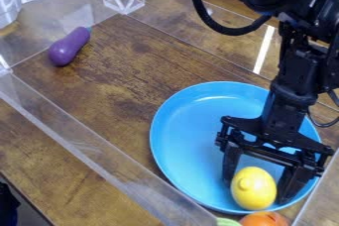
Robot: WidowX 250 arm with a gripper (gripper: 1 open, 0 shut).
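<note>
A blue plate (183,141) lies at the lower right. On it, near the front, sits a yellow object (253,190), egg-like or lemon-like. My black gripper (263,170) is low over the plate, its fingers reaching down around or just behind the yellow object; whether they touch it I cannot tell. At the bottom edge an orange object (263,220) and a pale green object are partly in view, outside the plate.
A purple eggplant-shaped object (69,48) lies at the upper left. Clear plastic walls (93,149) border the wooden surface, whose middle left is bare.
</note>
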